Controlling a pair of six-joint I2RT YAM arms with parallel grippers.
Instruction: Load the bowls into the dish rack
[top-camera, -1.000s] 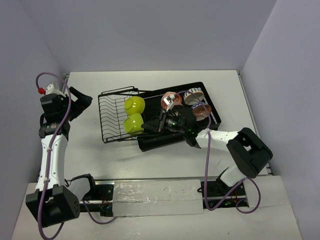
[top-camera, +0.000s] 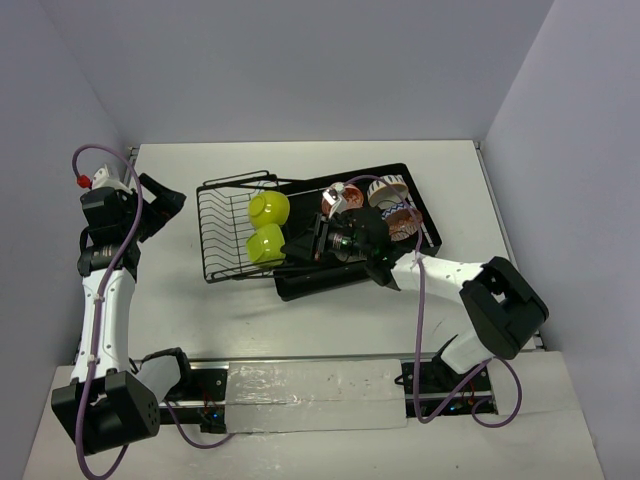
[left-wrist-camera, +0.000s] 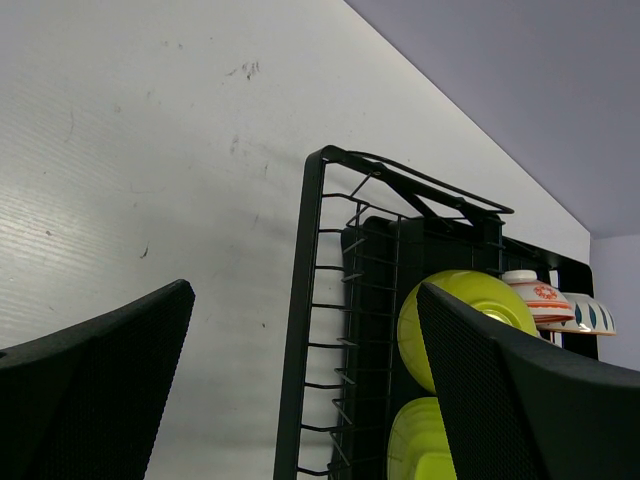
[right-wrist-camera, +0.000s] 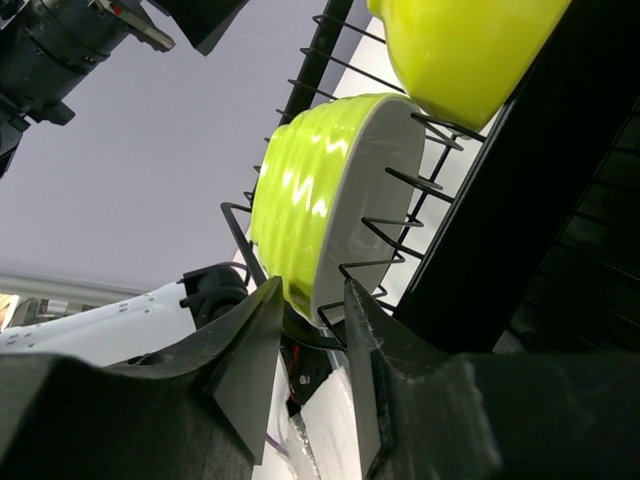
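Two yellow-green bowls sit in the wire rack (top-camera: 210, 240): a rear one (top-camera: 268, 208) and a front one (top-camera: 264, 245), which stands on its side among the tines in the right wrist view. My right gripper is at the front bowl's near rim, fingers part open; whether anything is between the fingertips is unclear. My left gripper (top-camera: 160, 200) stands open left of the rack, empty, with both fingers framing its side in the left wrist view.
The black tray (top-camera: 330, 285) on the right holds several patterned bowls (top-camera: 387, 190), partly hidden by the right arm. Bare table (top-camera: 180, 300) lies left of and in front of the rack; grey walls surround it.
My right gripper and arm have shifted very slightly, and the front bowl sits marginally differently. The left arm is unmoved.
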